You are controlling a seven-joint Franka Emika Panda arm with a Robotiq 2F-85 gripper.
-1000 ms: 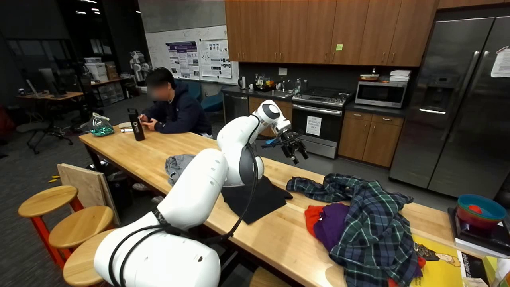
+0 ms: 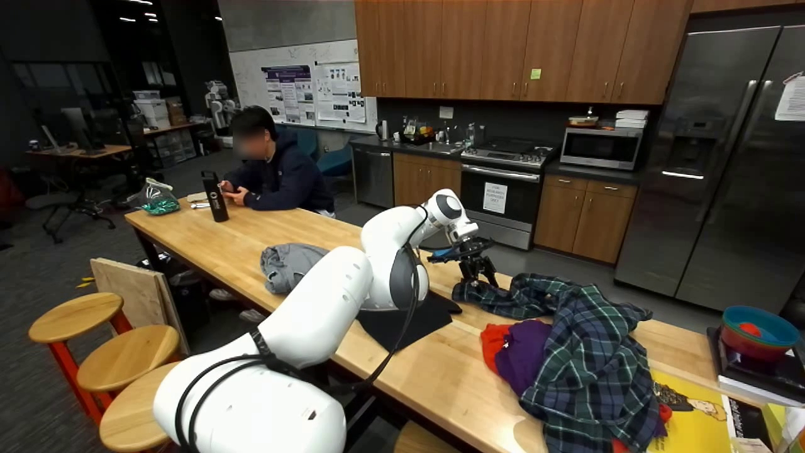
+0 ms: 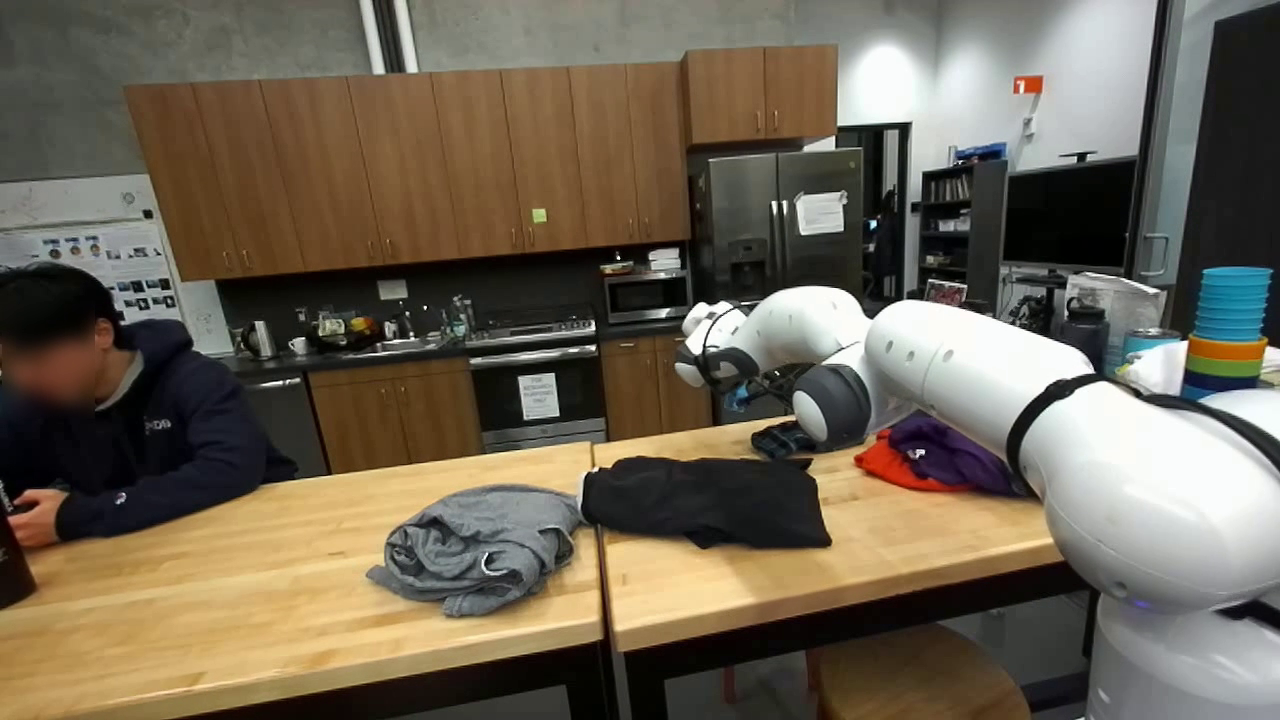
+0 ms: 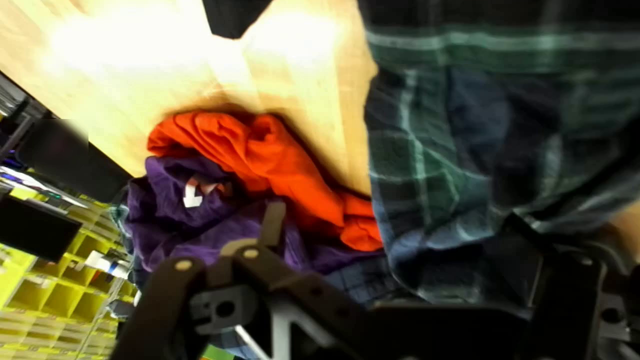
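Note:
A dark green and navy plaid shirt lies heaped on the right part of the table, one sleeve stretched towards the far edge. My gripper points down at the end of that sleeve, low over the tabletop. In the wrist view, the open gripper has plaid cloth between and beyond its fingers; the right finger is against or partly behind cloth, and contact cannot be told. Purple cloth and orange-red cloth lie beside the shirt.
A black folded garment and a crumpled grey garment lie further left on the table. A yellow printed sheet and stacked bowls occupy the right end. Someone sits at the far left side.
My arm has reached forward and lowered, bringing the gripper from above the far table edge down to the plaid sleeve. The clothes look unmoved.

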